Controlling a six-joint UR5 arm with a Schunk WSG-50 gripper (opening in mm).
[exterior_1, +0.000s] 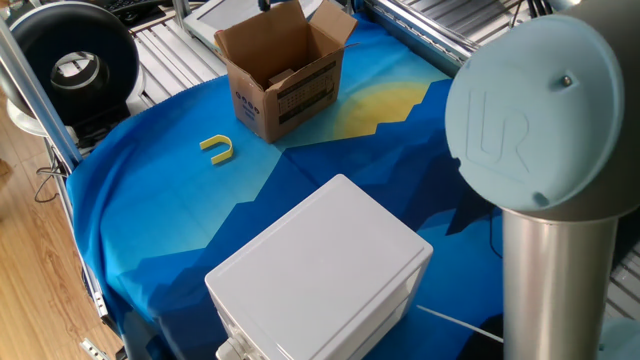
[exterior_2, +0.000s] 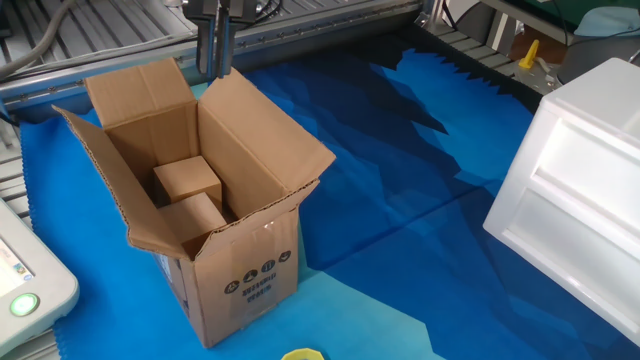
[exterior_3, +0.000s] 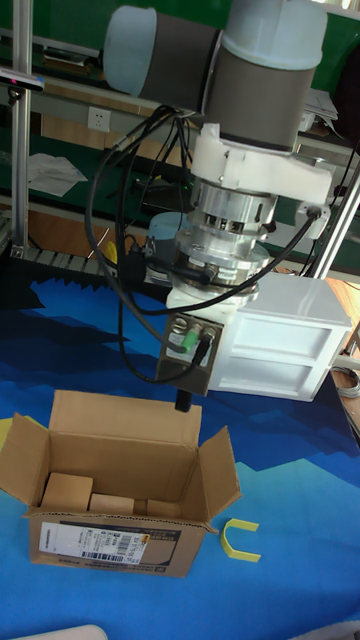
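In exterior view 2 my gripper (exterior_2: 215, 70) hangs at the top, behind the open cardboard box (exterior_2: 245, 270). Its dark fingers look close together, but whether they are open or shut is not clear; no held object can be made out. Exterior view 3 shows the gripper (exterior_3: 183, 401) from another side, pointing down above the box's far right corner. Inside the box (exterior_3: 117, 555) sit small brown cartons (exterior_3: 68, 492). A yellow U-shaped piece (exterior_1: 218, 150) lies flat on the blue cloth beside the box. The white drawer unit (exterior_1: 320, 270) stands apart from it.
The blue cloth (exterior_1: 150, 210) is bare between the box and the drawer unit. A tablet-like panel with a green button (exterior_2: 24, 304) lies left of the box. Black cables (exterior_3: 107, 235) loop beside the wrist, and a metal rail (exterior_2: 100, 85) borders the table.
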